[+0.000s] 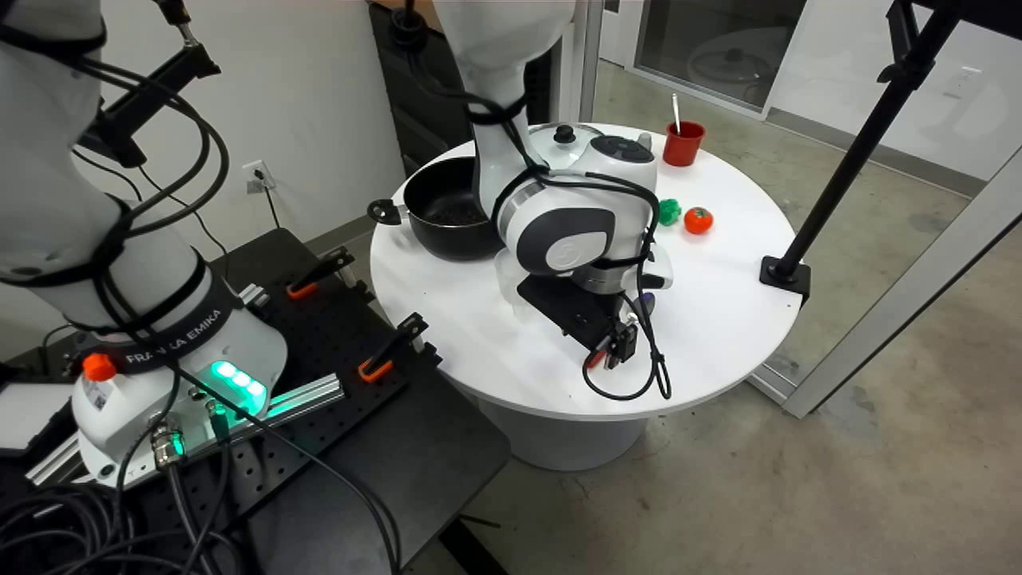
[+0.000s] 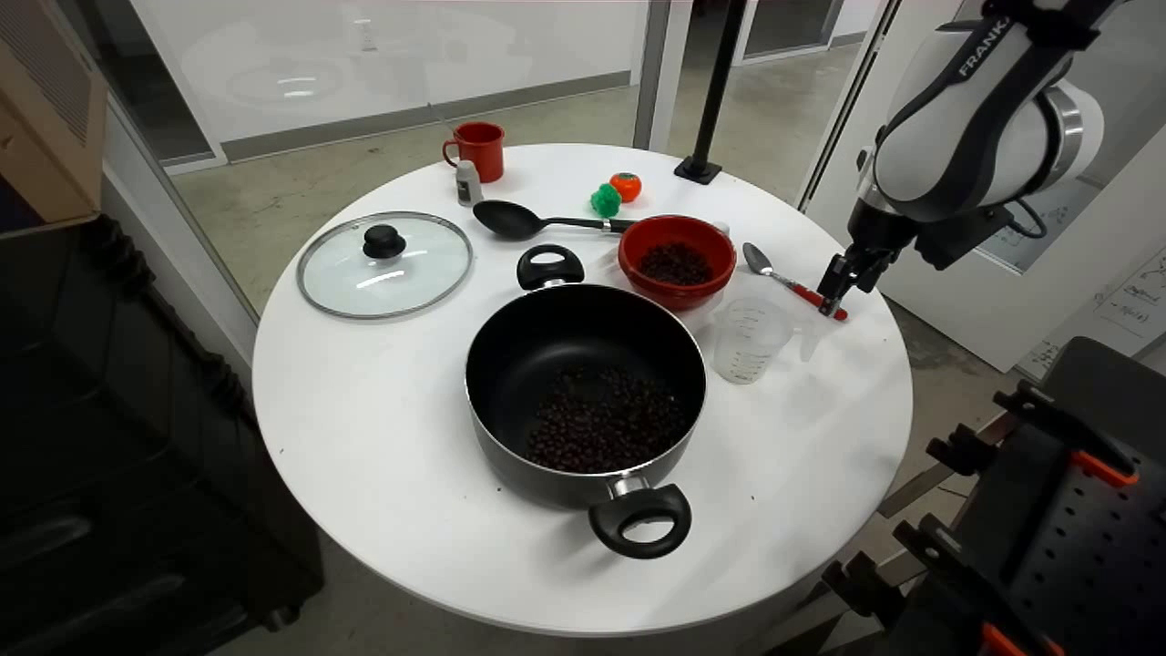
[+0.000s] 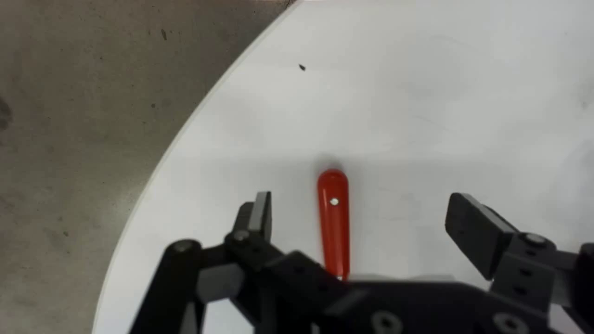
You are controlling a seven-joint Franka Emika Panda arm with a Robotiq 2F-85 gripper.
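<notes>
A metal spoon with a red handle (image 2: 806, 293) lies on the right side of the white round table. Its bowl points toward the red bowl of beans. My gripper (image 2: 833, 297) is over the handle end, fingers apart. From the wrist view, the red handle (image 3: 334, 222) runs between the spread fingers, closer to the left one, with a clear gap on both sides. Nothing is held. The rest of the spoon is hidden behind the gripper body there. In exterior view 1 only a bit of red handle (image 1: 596, 360) shows beside the gripper (image 1: 613, 354).
Close to the spoon stand a clear measuring cup (image 2: 751, 341) and a red bowl (image 2: 678, 290) of dark beans. A black pot (image 2: 590, 383) with beans fills the middle. Glass lid (image 2: 384, 273), black ladle (image 2: 508, 219) and red mug (image 2: 481, 151) sit farther off.
</notes>
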